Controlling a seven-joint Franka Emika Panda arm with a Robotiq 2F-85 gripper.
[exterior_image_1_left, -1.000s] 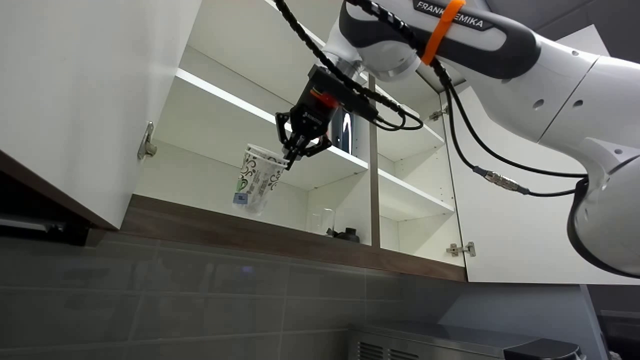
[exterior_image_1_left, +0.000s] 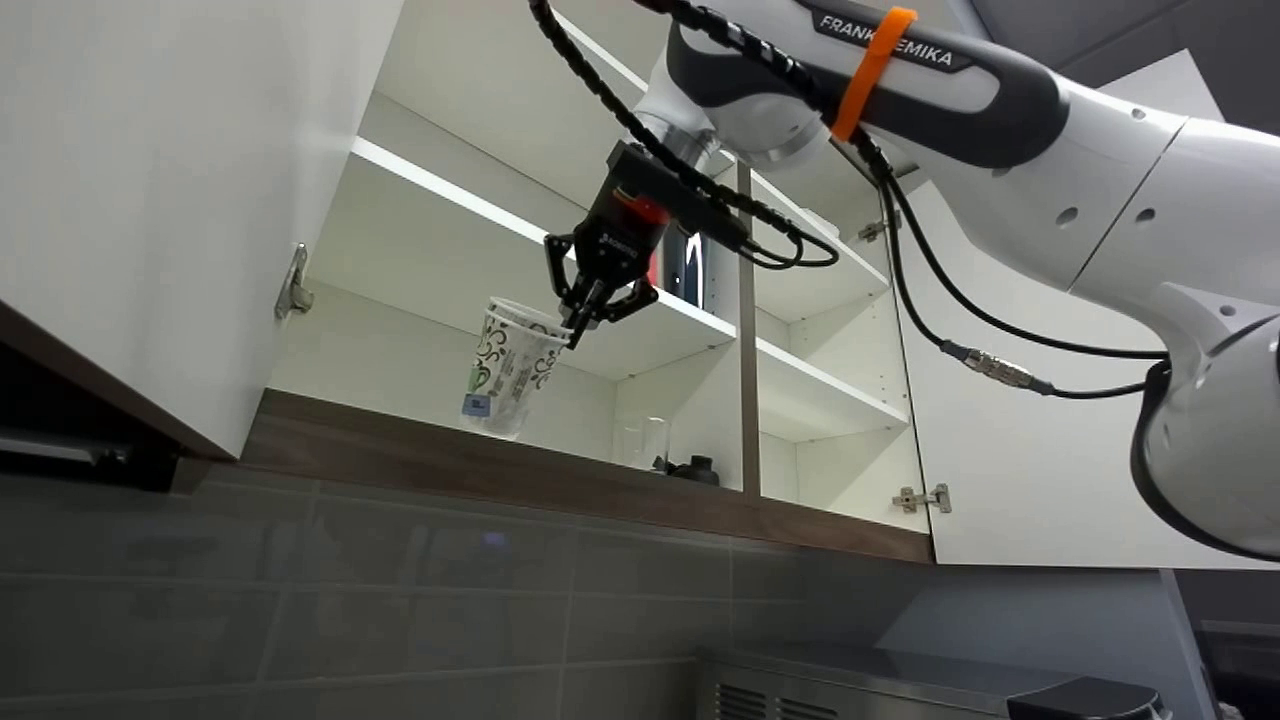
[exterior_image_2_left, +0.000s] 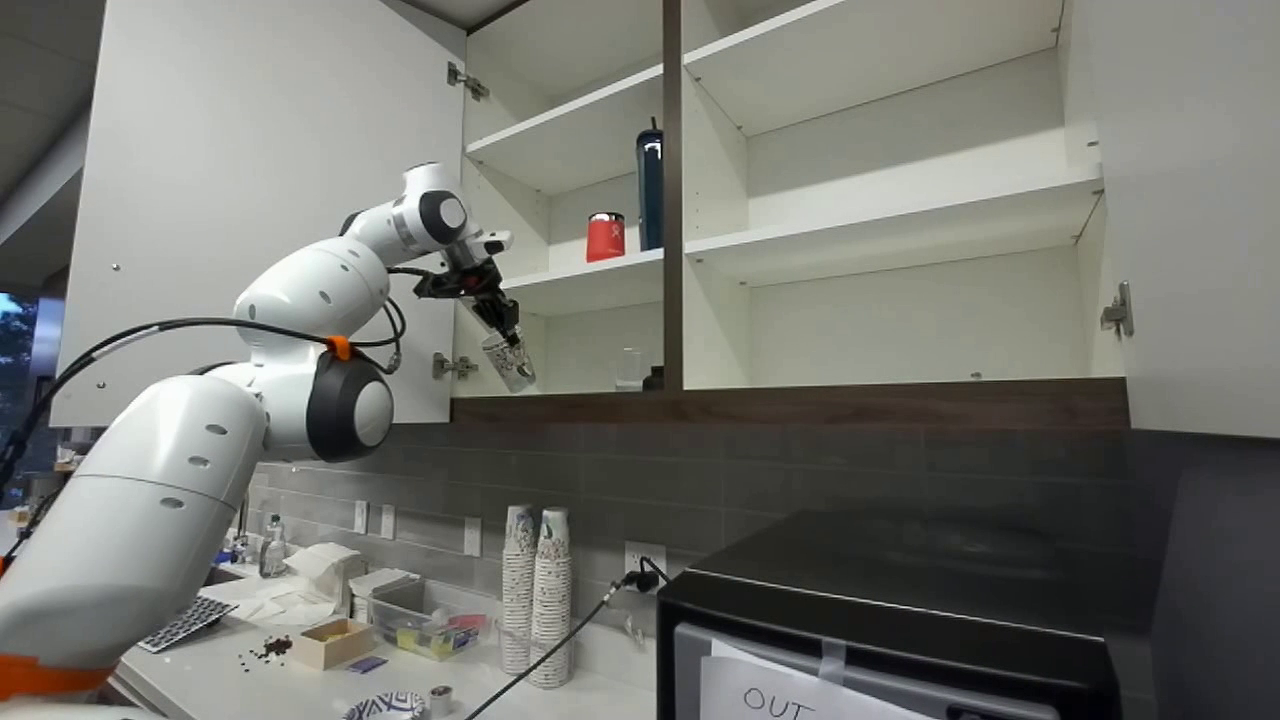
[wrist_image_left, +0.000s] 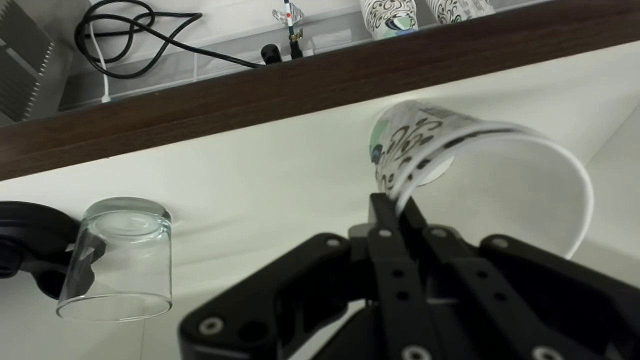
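Note:
A white paper cup (exterior_image_1_left: 516, 366) with dark swirls hangs tilted, open end up, at the left part of the cabinet's bottom shelf. My gripper (exterior_image_1_left: 577, 336) is shut on its rim. In the wrist view the fingertips (wrist_image_left: 380, 207) pinch one side of the cup (wrist_image_left: 414, 141), whose wide mouth faces the camera. Its base is close to the white shelf surface (wrist_image_left: 270, 162); whether it touches I cannot tell. From the other side, the cup (exterior_image_2_left: 509, 362) shows below my gripper (exterior_image_2_left: 513, 341), just above the cabinet's lower edge.
On the same shelf stand a clear glass (wrist_image_left: 123, 258) and a black object (wrist_image_left: 36, 246). A red tumbler (exterior_image_2_left: 606, 236) and dark bottle (exterior_image_2_left: 650, 190) occupy the shelf above. Open cabinet doors flank the space. Stacked paper cups (exterior_image_2_left: 552, 600) stand on the counter below.
Arm, gripper and cup have moved slightly down and to the left in exterior view 1. The cup stays pinched at its rim.

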